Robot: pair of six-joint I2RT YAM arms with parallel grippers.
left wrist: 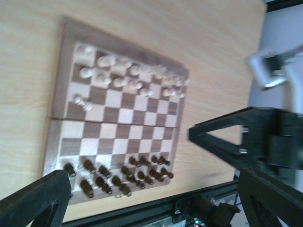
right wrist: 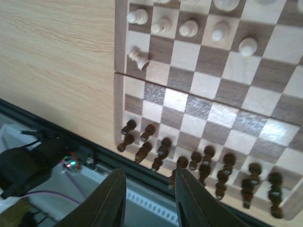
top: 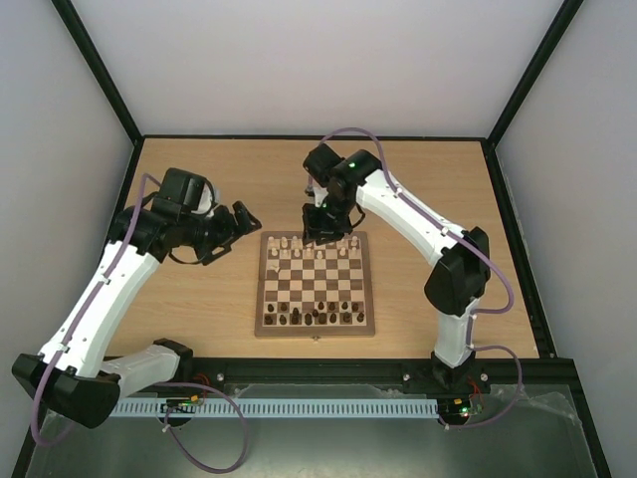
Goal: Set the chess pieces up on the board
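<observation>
The chessboard (top: 313,334) lies on the table. Dark pieces (right wrist: 222,182) stand in two rows along its near side. White pieces (left wrist: 124,71) stand along the far side. One white piece (right wrist: 138,58) lies tipped over on a left-edge square, in front of the other white pieces. My right gripper (top: 317,242) is above the board's far edge, its fingers (right wrist: 111,201) apart with nothing between them. My left gripper (top: 251,221) hangs beside the far left corner of the board, wide open and empty. In the top view, the right gripper covers some of the white pieces.
Bare table (top: 204,309) surrounds the board on every side. The right arm (top: 418,219) reaches in over the right part of the table, and the two grippers are close together. A dark frame rail (top: 309,368) runs along the near edge.
</observation>
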